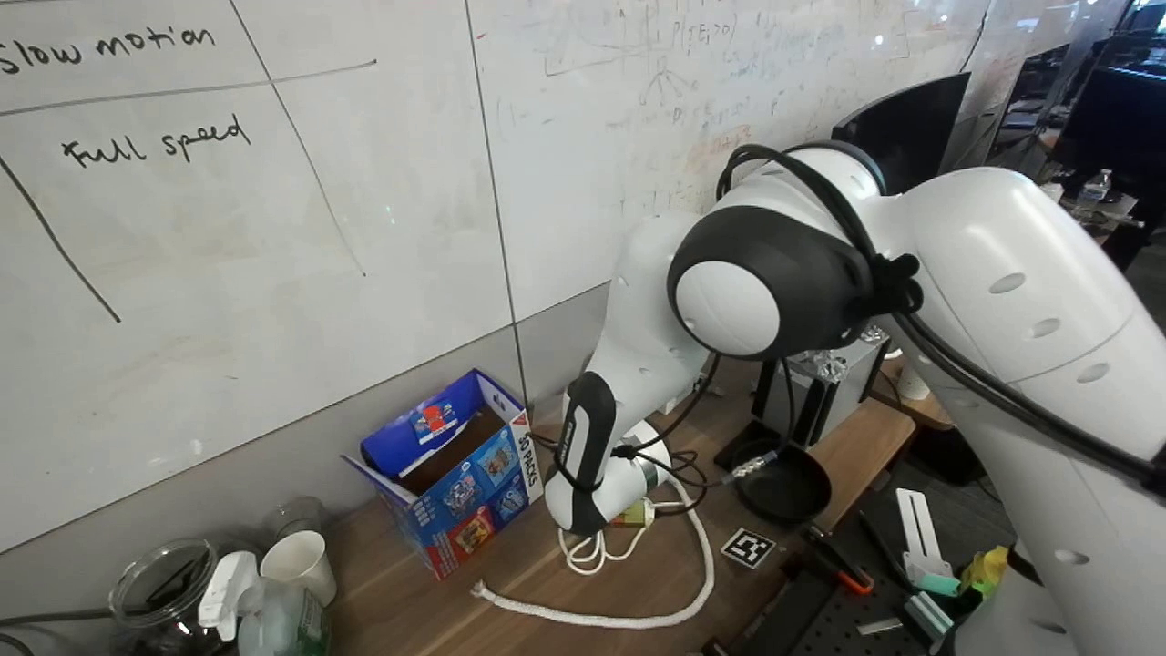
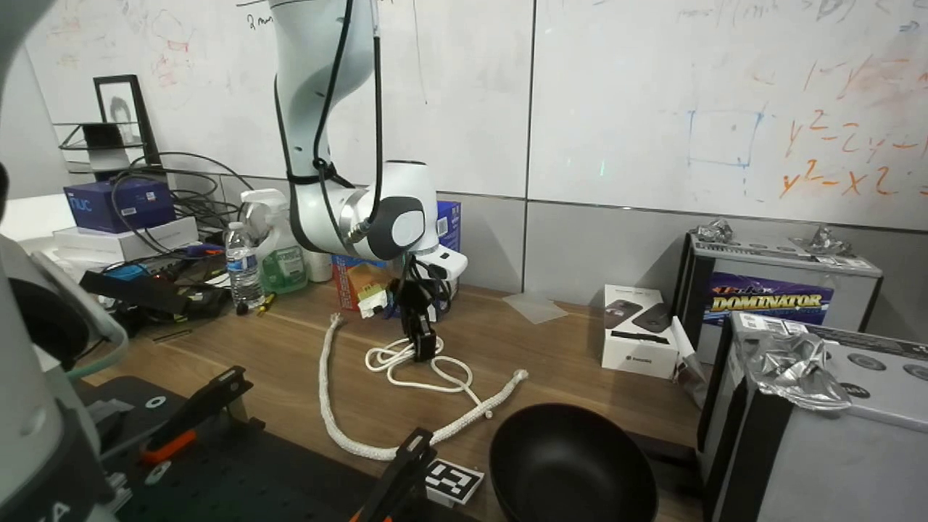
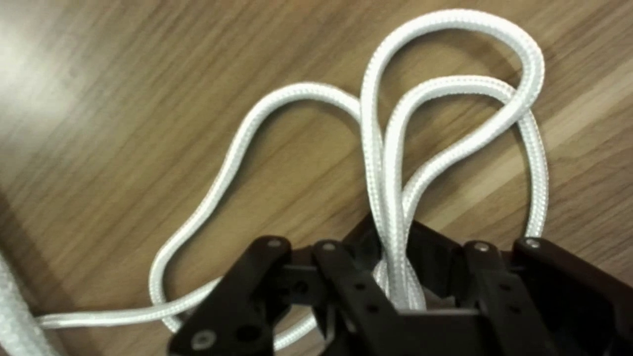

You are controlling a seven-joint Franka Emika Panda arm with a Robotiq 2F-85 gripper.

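Note:
A thin white cord lies in loose loops on the wooden table. In the wrist view, several of its strands run together between the fingers of my gripper, which is shut on them. Exterior view 2 has the gripper pointing down, its tips low over the looped cord. A thicker white rope curves across the table around the loops, with one end near the black pan. In exterior view 1, the arm hides the gripper; some cord loops show below it.
An open blue snack box stands by the wall near the gripper. A black pan and a white phone box are to the right in exterior view 2. A spray bottle stands at the back left. Bare tabletop lies between rope and pan.

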